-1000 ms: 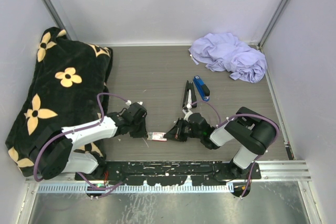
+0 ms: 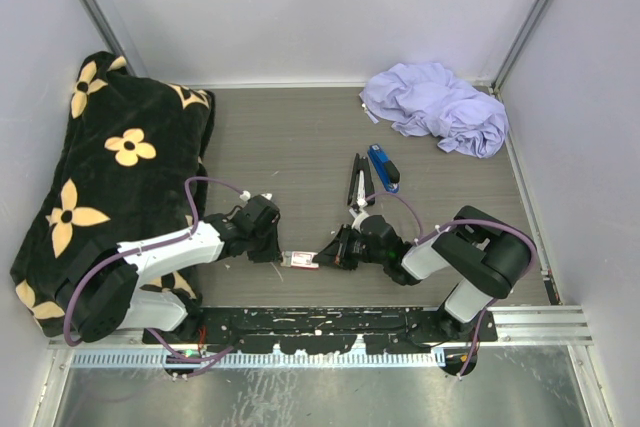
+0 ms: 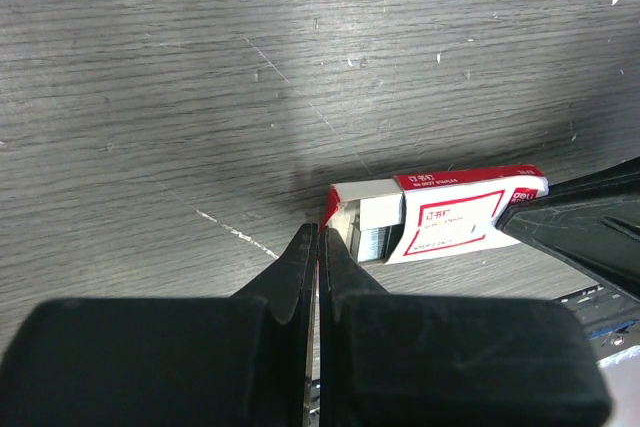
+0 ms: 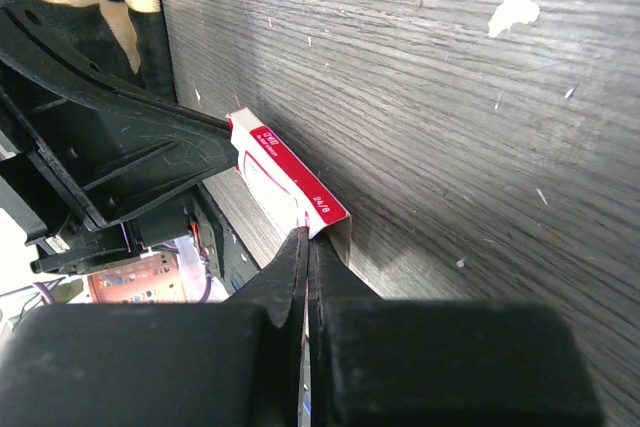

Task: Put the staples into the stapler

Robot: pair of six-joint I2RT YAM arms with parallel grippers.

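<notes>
A small white-and-red staple box point(image 2: 303, 259) lies low at the front middle, between both grippers. In the left wrist view the box point(image 3: 452, 217) has an open end showing staples point(image 3: 371, 241). My left gripper is shut at that end, pinching what looks like a thin paper edge. My right gripper is shut at the other end, on the thin paper of the box point(image 4: 280, 167). A dark stapler point(image 2: 360, 178) and a blue stapler point(image 2: 385, 168) lie near the middle of the table.
A lilac cloth point(image 2: 440, 112) lies bunched at the back right. A black flowered cushion point(image 2: 100, 167) fills the left side. The middle back of the table point(image 2: 280, 137) is clear.
</notes>
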